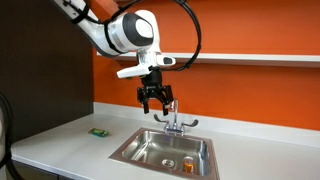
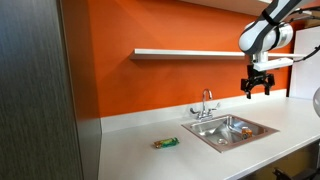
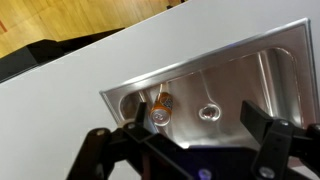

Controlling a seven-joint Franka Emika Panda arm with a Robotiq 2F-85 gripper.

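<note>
A small orange bottle with a pale cap (image 3: 161, 109) lies in the metal sink (image 3: 205, 66), near one end of the basin. It shows at the right end of the basin in exterior view 1, where the same orange bottle (image 1: 188, 164) is small. High over the sink hangs my gripper (image 1: 156, 109), fingers pointing down. Its two dark fingers (image 3: 268, 125) stand wide apart in the wrist view, with only the sink below showing in the gap. A green packet (image 1: 98, 132) rests on the counter to the left of the sink.
The faucet (image 1: 175, 115) rises at the back edge of the sink, close behind the gripper in exterior view 1. A white shelf (image 2: 190, 52) runs along the orange wall. White counter (image 2: 130, 140) is clear on the right side of the sink.
</note>
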